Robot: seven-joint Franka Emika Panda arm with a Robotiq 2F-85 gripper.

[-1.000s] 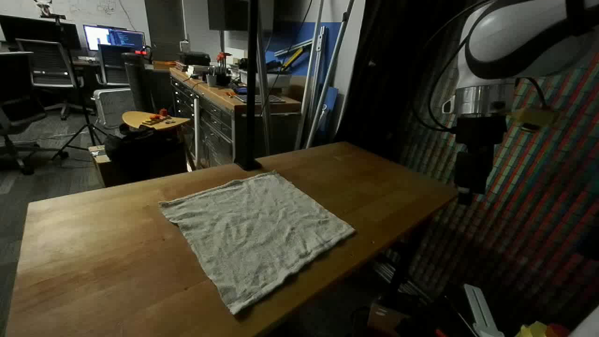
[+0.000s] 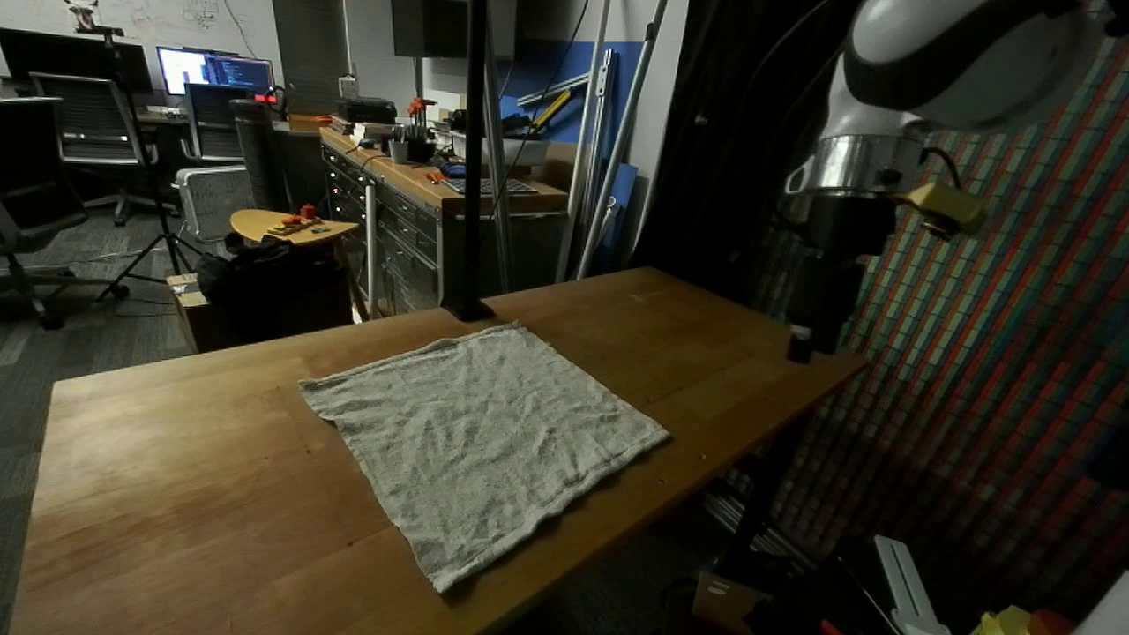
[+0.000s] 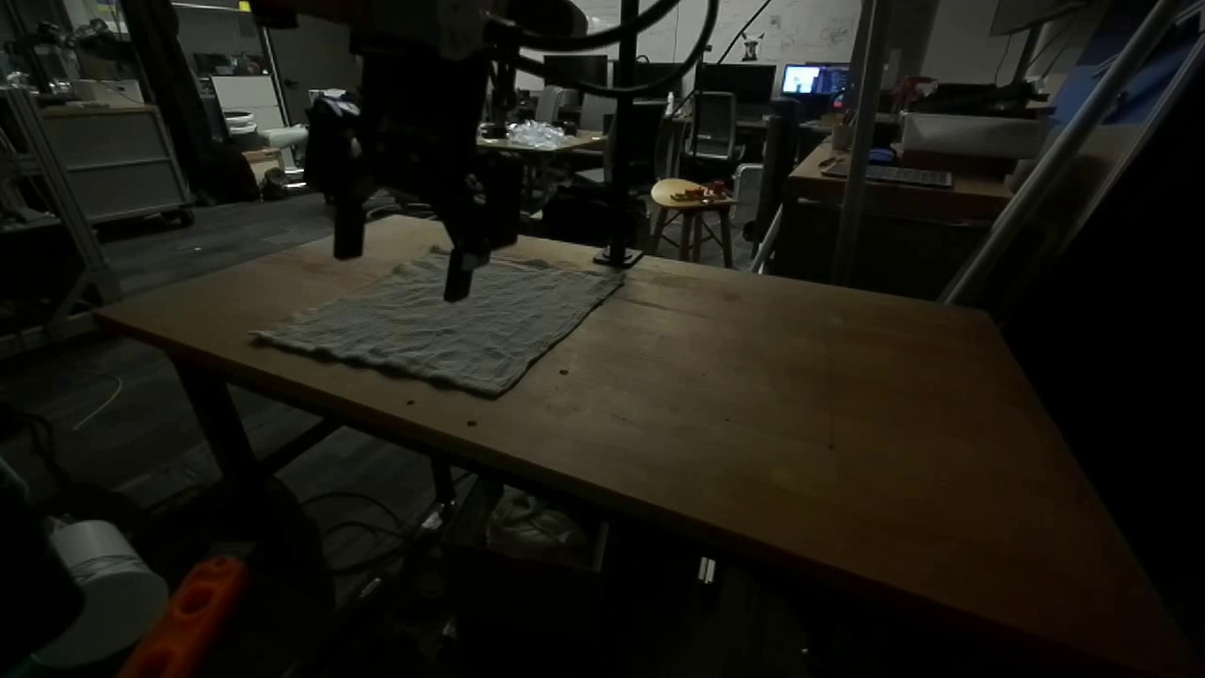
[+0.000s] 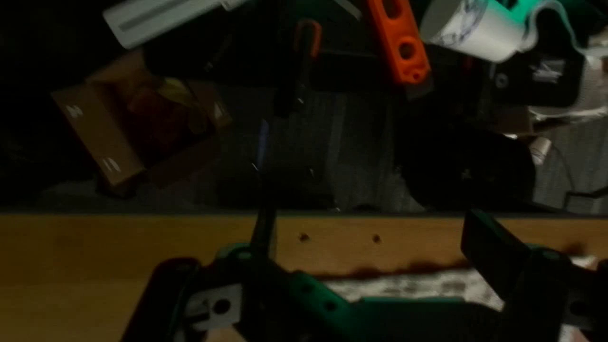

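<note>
A pale grey cloth (image 2: 492, 439) lies spread out on the wooden table, lightly wrinkled, with its corners roughly square. Exterior view 2 shows the same cloth (image 3: 441, 328) on the left part of the tabletop. My gripper (image 2: 801, 344) hangs at the right, high near the table's edge and well apart from the cloth. Seen from exterior view 2, the gripper (image 3: 401, 266) has its two fingers spread wide. In the wrist view the open gripper has nothing between its fingers, and a strip of the cloth (image 4: 433, 283) shows below them.
Bare wood surrounds the cloth on the table (image 2: 169, 466). A black post (image 2: 471, 212) rises at the far edge. Beyond the near edge, the floor holds a cardboard box (image 4: 102, 134), and an orange tool (image 4: 402, 42) lies on a raised black surface.
My arm has moved left, toward the table, from its place farther right. The cloth lies as it did before.
</note>
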